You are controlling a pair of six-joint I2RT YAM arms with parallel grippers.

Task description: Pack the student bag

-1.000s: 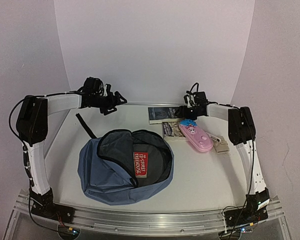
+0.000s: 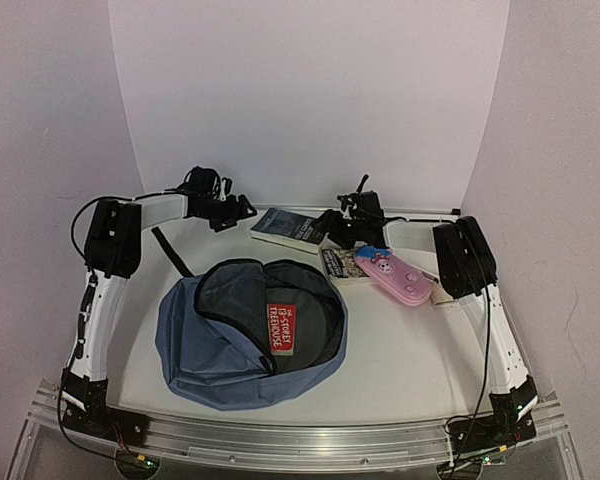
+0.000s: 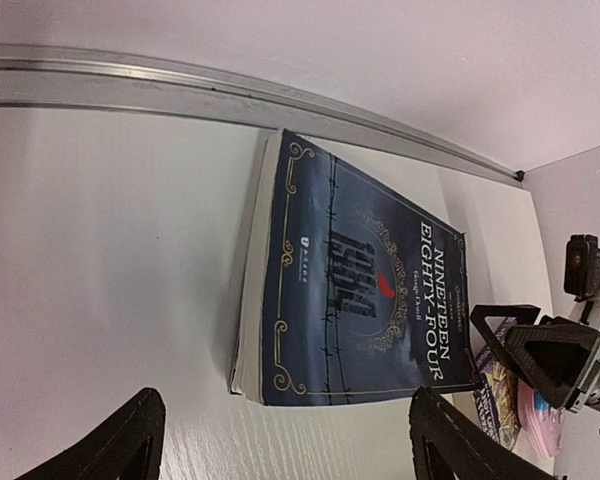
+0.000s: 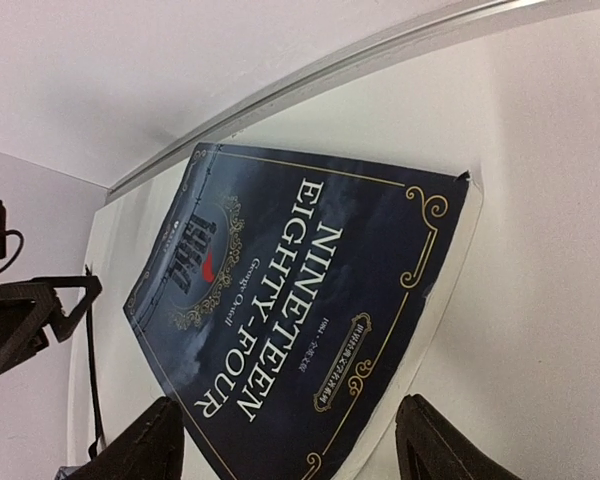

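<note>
The dark "Nineteen Eighty-Four" book lies slightly turned on the table near the back wall. My left gripper is just left of it; in the left wrist view its fingers stand wide apart, open and empty, and the whole cover shows beyond them. At the book's right end is my right gripper. In the right wrist view its fingers are spread, with part of the book visible in the gap but not clamped. The blue backpack lies unzipped in front, a red "13-Storey Treehouse" book inside.
A second book lies partly under the pink pencil case, just in front of the right arm. A beige item is mostly hidden by that arm. The front right of the table is clear.
The dark book has slid left and turned a little, and my right gripper has moved left with it. My left gripper has shifted slightly; its arm has moved right. The backpack has stayed put.
</note>
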